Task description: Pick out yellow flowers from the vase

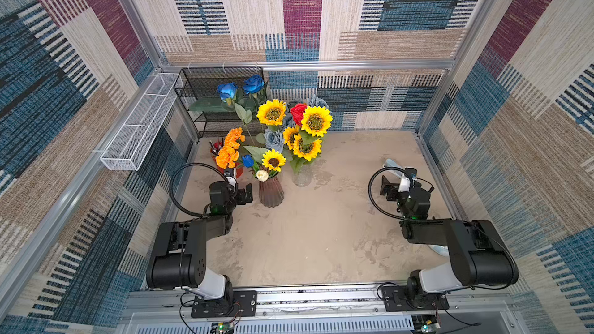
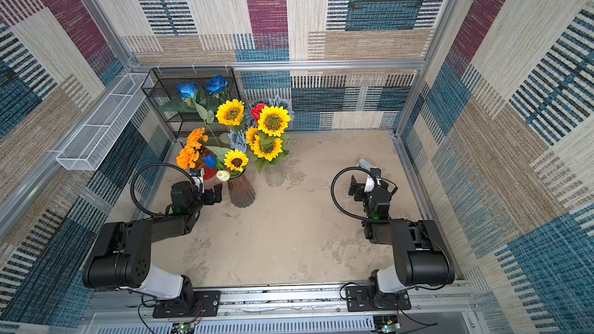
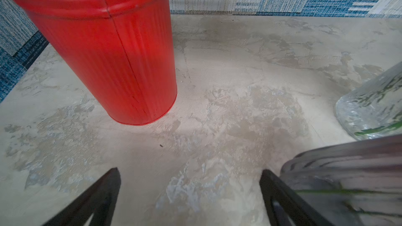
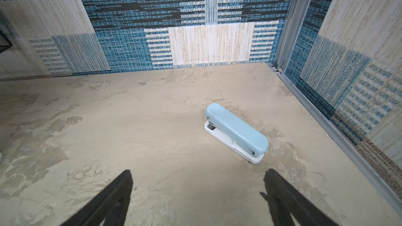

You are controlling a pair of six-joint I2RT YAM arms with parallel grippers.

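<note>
Several yellow sunflowers crowd the back left of the table; one sunflower (image 1: 273, 160) leans over the ribbed brown vase (image 1: 271, 193), and another sunflower (image 1: 316, 121) tops the bunch in the clear glass vase (image 1: 302, 176) behind it. Which vase the upper left sunflower (image 1: 271, 112) stands in is hard to tell. My left gripper is open and empty, with the brown vase (image 3: 351, 175) just beyond its right finger (image 3: 289, 203). Over on the right side, my right gripper also stands open, only bare table between its fingers.
A red bucket (image 3: 104, 54) with orange flowers (image 1: 227, 148) is in front of the left gripper. The light blue stapler (image 4: 236, 129) lies ahead of the right one. A black mesh rack (image 1: 204, 108) stands at the back left. Mid-table is clear.
</note>
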